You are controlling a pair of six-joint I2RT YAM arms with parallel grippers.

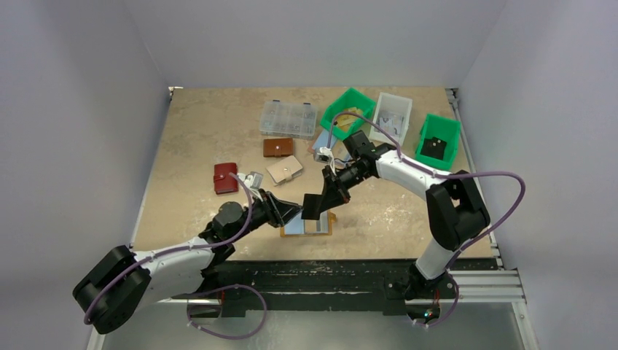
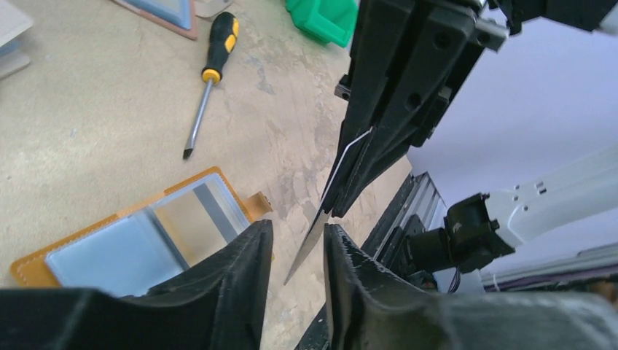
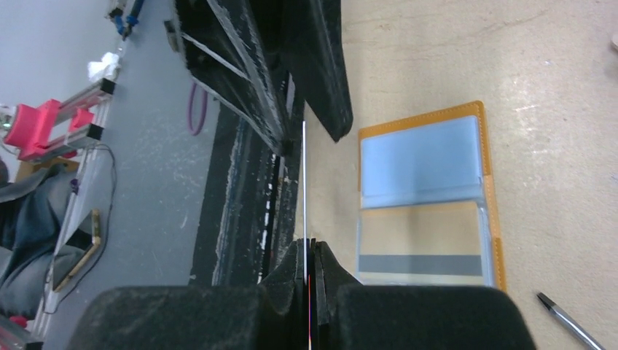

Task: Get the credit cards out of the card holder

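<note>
A dark card [image 1: 311, 206] is held edge-on in my right gripper [image 1: 323, 197], shut on it; it shows as a thin sliver in both wrist views. The open card holder [image 3: 420, 164], orange-edged with pale blue and beige pockets, lies on the table below. My left gripper is part open beside the card's left end, its fingers apart with the card's edge showing beyond the gap between them.
A screwdriver [image 2: 218, 51] lies behind the holder. Closed wallets [image 1: 226, 177], a clear organiser [image 1: 288, 117], green bins [image 1: 450, 127] and a white bin [image 1: 397, 102] stand farther back. The table's front edge is close.
</note>
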